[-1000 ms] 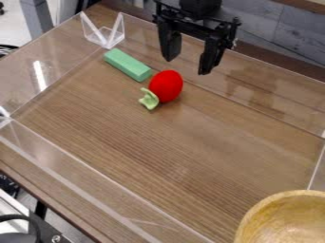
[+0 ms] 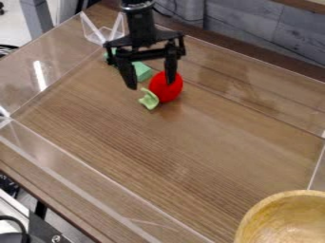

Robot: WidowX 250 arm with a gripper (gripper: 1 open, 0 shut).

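The black gripper (image 2: 144,68) hangs over the upper middle of the wooden table, its fingers spread open just left of a red round object (image 2: 168,85) with a pale green stem-like end at its lower left. A green block (image 2: 132,66) lies behind the gripper at upper left, partly hidden by it. Whether the fingers touch the red object cannot be told.
A clear plastic container (image 2: 99,28) sits at the back left near the table edge. A tan bowl (image 2: 286,218) is at the front right corner. The middle and right of the table (image 2: 191,161) are otherwise clear. A grey wall runs along the back.
The gripper has moved left and down from the back right toward the red object and green block. The objects on the table show no clear movement.
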